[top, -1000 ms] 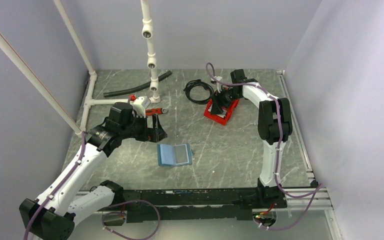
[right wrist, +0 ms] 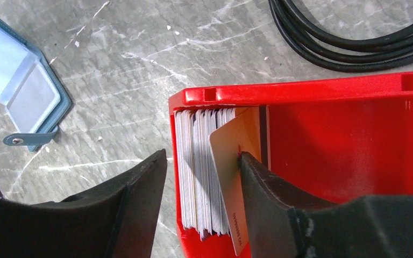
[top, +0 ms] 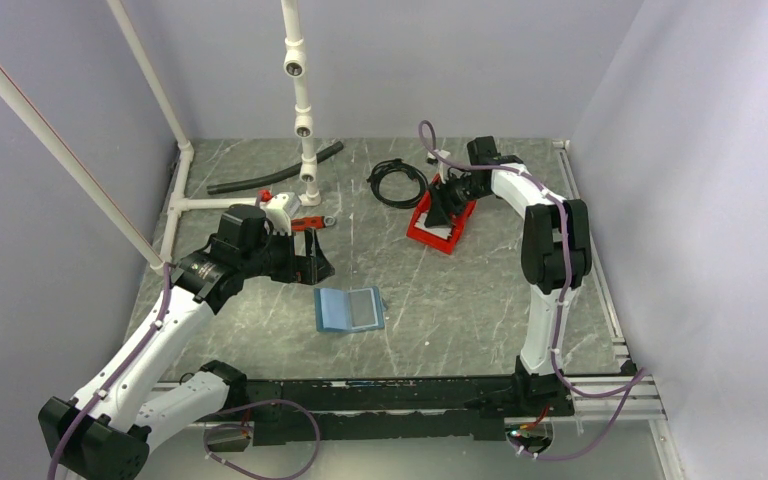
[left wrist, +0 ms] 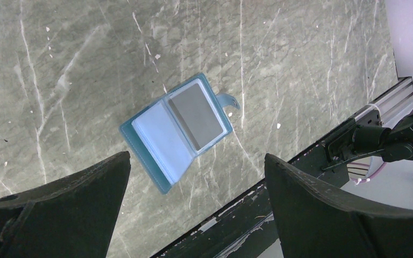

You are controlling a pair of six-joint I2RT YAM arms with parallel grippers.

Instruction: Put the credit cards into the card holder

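An open blue card holder with clear sleeves lies on the table, its strap sticking out in the left wrist view. My left gripper hangs above and behind it, open and empty. White-edged credit cards stand packed at one end of the red box. One orange card leans away from the stack. My right gripper is part open over that end; one finger touches or nearly touches the leaning card, the other is outside the box wall. No card is clearly gripped.
A coiled black cable lies behind the red box. A red tool and a dark tube are at the back left near the white pipe stand. The table's front right is clear.
The right arm has shifted slightly to the right, staying over the red box. The box shows a tiny shift. My left arm and the card holder have not moved.
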